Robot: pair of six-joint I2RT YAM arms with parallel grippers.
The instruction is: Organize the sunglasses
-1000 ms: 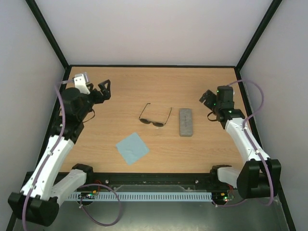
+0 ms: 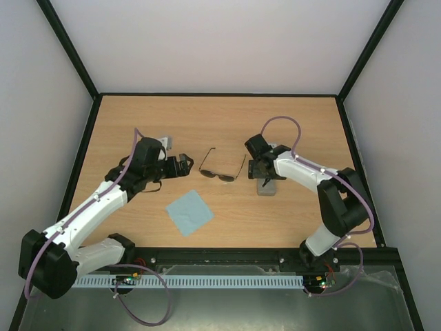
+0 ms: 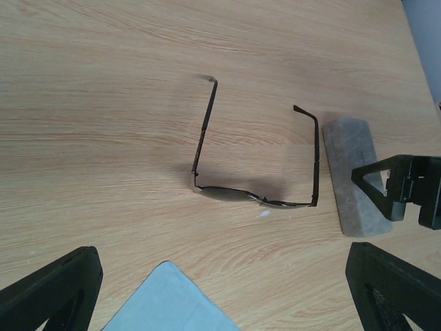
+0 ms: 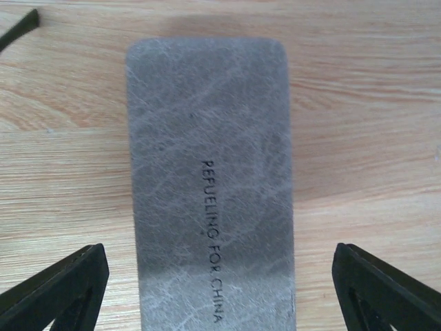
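Dark sunglasses [image 2: 226, 178] lie on the table with both temples unfolded, pointing to the far side; the left wrist view shows the whole pair of glasses [image 3: 238, 194]. Right of them is a grey case [image 4: 210, 179], closed, lettered "REFUELING FOR CHINA". My right gripper is over this case, its fingers apart on either side with nothing held; whether they touch the case cannot be told. To the left of the sunglasses hangs my left gripper [image 2: 186, 165], open and empty. A light blue cloth [image 2: 189, 212] is spread flat nearer the front.
Bare wooden table [image 2: 186, 117] stretches behind the sunglasses and at the far right. The right arm's fingers [image 3: 386, 176] reach across the case in the left wrist view. Walls bound the table at the back and sides.
My right gripper has swung left from the table's right side to above the case. The left gripper has moved right and toward the front, closer to the sunglasses. Glasses, case and cloth have stayed put.
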